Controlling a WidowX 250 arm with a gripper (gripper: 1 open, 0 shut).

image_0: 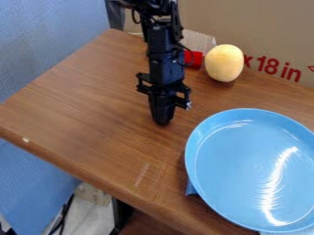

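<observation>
The black arm hangs from the top centre of the camera view, its gripper (pixel 163 106) low over the middle of the wooden table (pixel 86 119), left of and above a blue plate (pixel 245 170). Its fingertips point down at the tabletop; whether they are apart or together, or hold anything, I cannot tell. A pale yellow egg-shaped object (pixel 225 63) stands behind the gripper to the right. A red object (pixel 193 59) is partly hidden behind the arm.
A cardboard box (pixel 276 37) with red printing closes off the back. The left and front-left of the table are clear. The table's edge runs along the lower left, with blue fabric (pixel 37 46) beyond it.
</observation>
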